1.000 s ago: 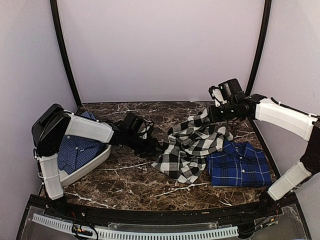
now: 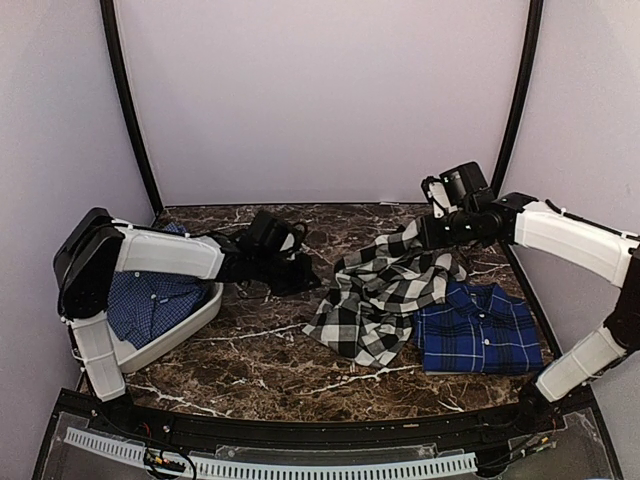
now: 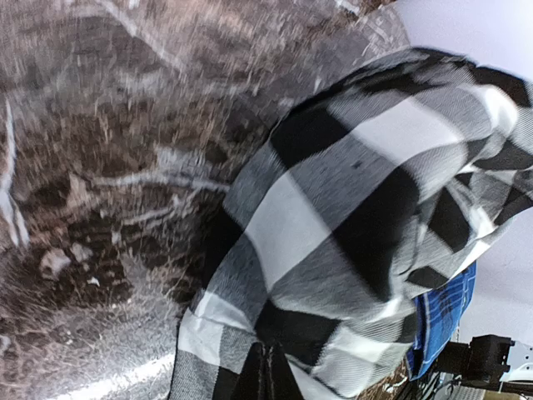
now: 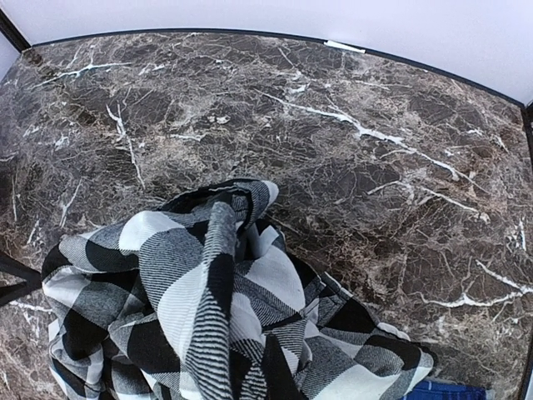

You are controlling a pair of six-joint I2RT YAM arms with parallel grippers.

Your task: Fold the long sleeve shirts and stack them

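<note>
The black-and-white checked shirt lies crumpled mid-table, its upper part reaching my right gripper. That gripper is shut on a bunched fold of it; in the right wrist view the checked cloth gathers around the dark fingertips, which it partly hides. Just left of the shirt in the top view is my left gripper. Its fingertips are together with nothing between them, and the cloth lies outside them.
A folded blue plaid shirt lies at the right, by the checked one. On the left a white bin holds dark blue shirts, partly under the left arm. Bare marble table shows at front centre and along the back.
My left gripper has drawn back to the left and up from the checked shirt. Its fingers closed at the shirt's left edge but caught none of the cloth. The right arm and the shirt look nearly unchanged.
</note>
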